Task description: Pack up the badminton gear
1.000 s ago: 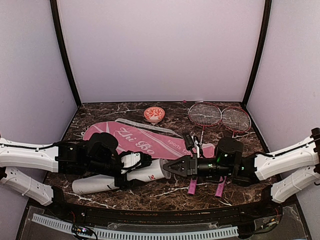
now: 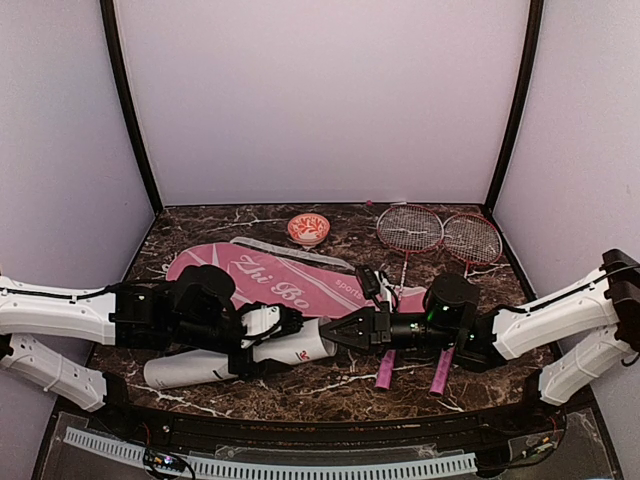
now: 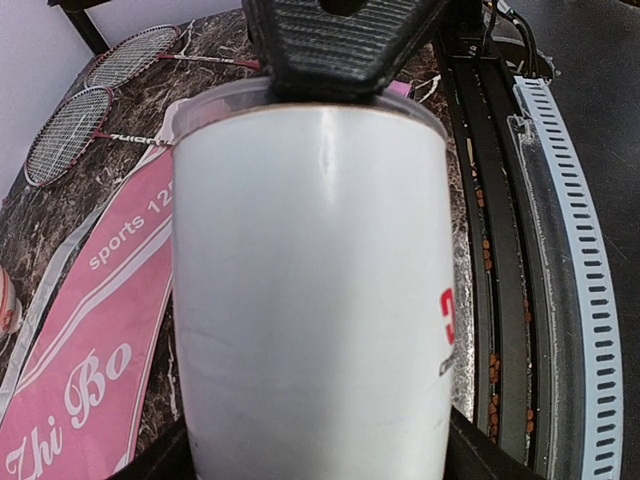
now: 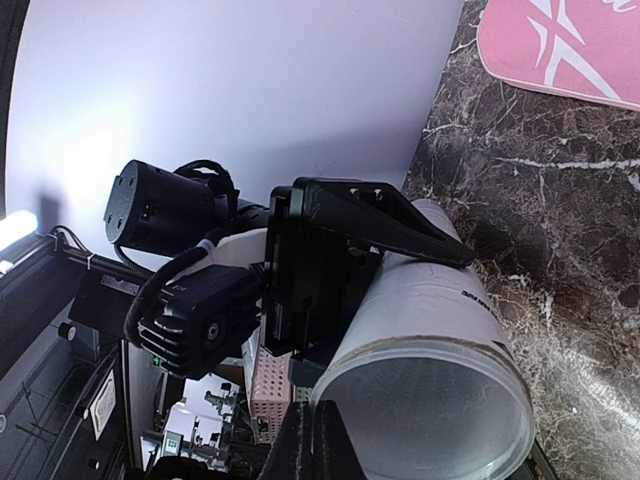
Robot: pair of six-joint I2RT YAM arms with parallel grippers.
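A white shuttlecock tube (image 2: 185,369) lies slanted at the front left, its right end raised. My left gripper (image 2: 262,340) is closed around it near that end, and the tube (image 3: 315,290) fills the gap between its fingers in the left wrist view. At the raised end, my right gripper (image 2: 338,331) is shut against the rim. In the right wrist view its fingertips (image 4: 318,435) overlap the rim's left side; whether the thin edge sits between them cannot be told. A pink bag (image 2: 268,272) lettered "Zhi Bo" lies flat behind the arms.
Two rackets lie at the right, one with its head (image 2: 409,228) left of the other racket head (image 2: 472,240); their pink handles (image 2: 441,372) point forward. An orange patterned bowl (image 2: 308,228) stands behind the bag. Marble table (image 2: 350,215) is bare around the bowl.
My right gripper has shifted slightly left, closer against the tube's raised end. The left arm and the tube look unmoved.
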